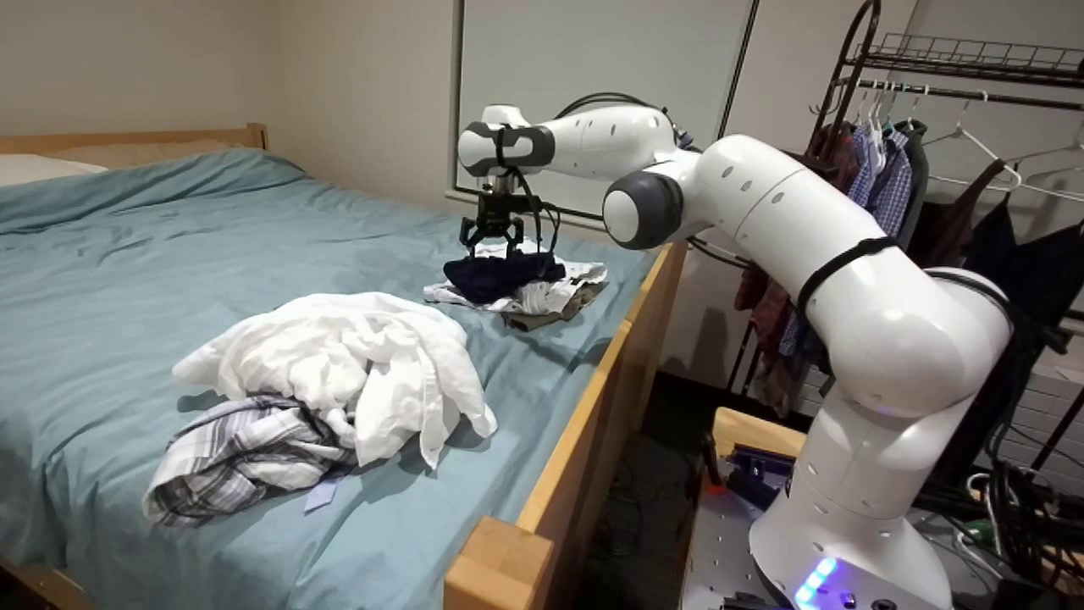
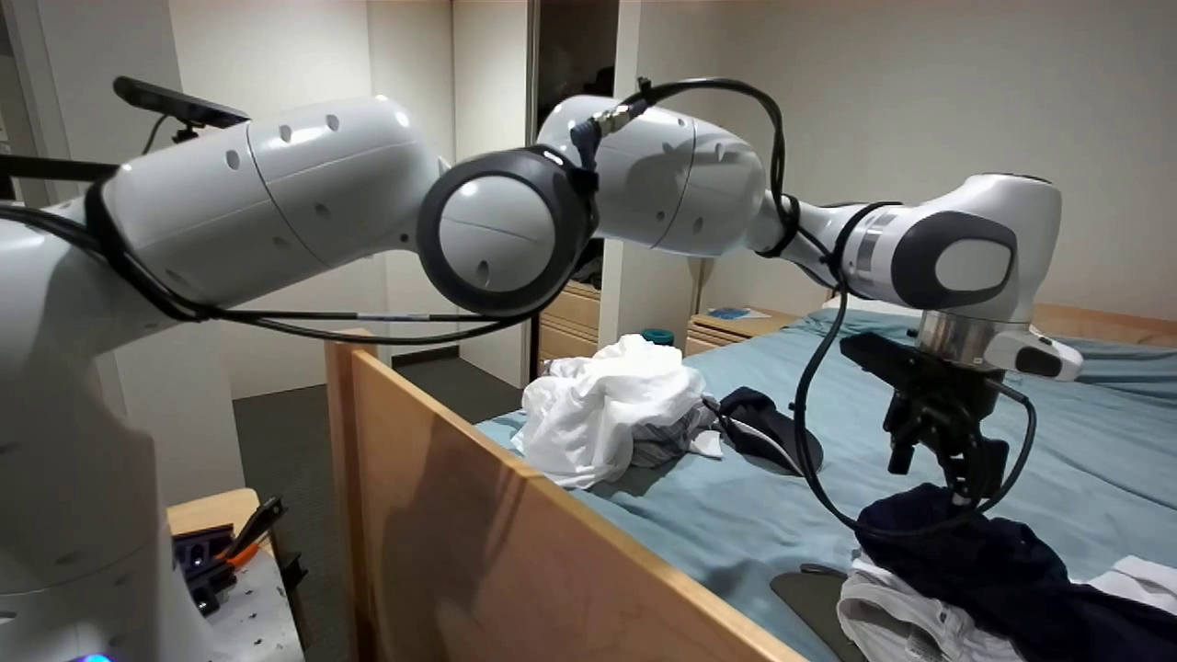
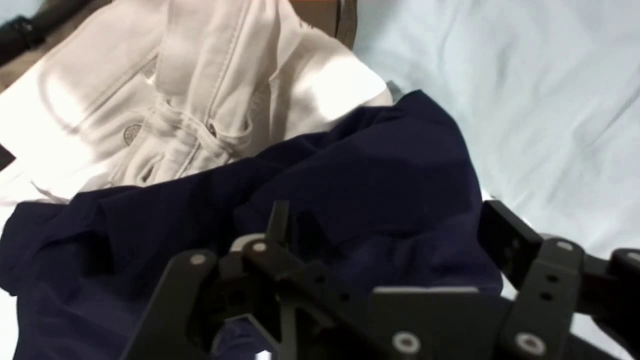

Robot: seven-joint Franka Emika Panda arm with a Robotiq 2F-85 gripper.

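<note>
Over the far clothes pile my gripper [image 1: 492, 252] points down with its fingers spread. Beneath it lies a crumpled dark navy garment [image 1: 498, 279], on top of white pants [image 1: 554, 295] and an olive-brown piece [image 1: 528, 321]. In the wrist view the open gripper has one finger [image 3: 280, 225] over the navy cloth [image 3: 372, 180] and the other by its right edge. The white pants [image 3: 198, 102] show a button and fly beyond the cloth. Whether the fingertips touch the cloth is hard to tell.
A white garment [image 1: 345, 346] and a plaid shirt [image 1: 249, 447] form a nearer heap on the teal bed. A dark cap [image 2: 767, 425] lies beside that heap. The wooden bed board [image 1: 600, 407] stands between arm base and mattress. Bare sheet surrounds both piles.
</note>
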